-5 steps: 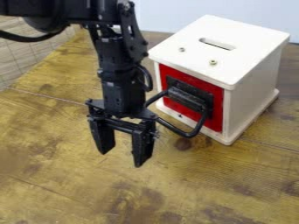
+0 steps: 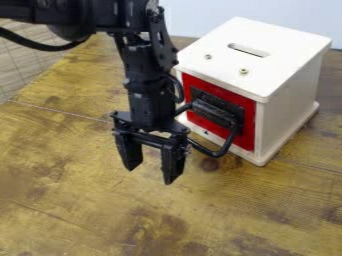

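My black gripper [image 2: 150,160] hangs open over the wooden table [image 2: 94,215], its two fingers apart and pointing down with nothing between them. Just to its right stands a white box [image 2: 290,90] with a slot in its top and a red front panel [image 2: 237,100] facing left. A black piece [image 2: 217,110] is set on that panel; the dark tube curving below it partly overlaps the arm, so where it attaches is hard to tell.
The table is clear in the foreground and to the left. A tiled surface [image 2: 20,70] shows past the table's left edge, and a pale wall is behind the box.
My gripper has shifted slightly to the right and up over the last second. The box has not moved.
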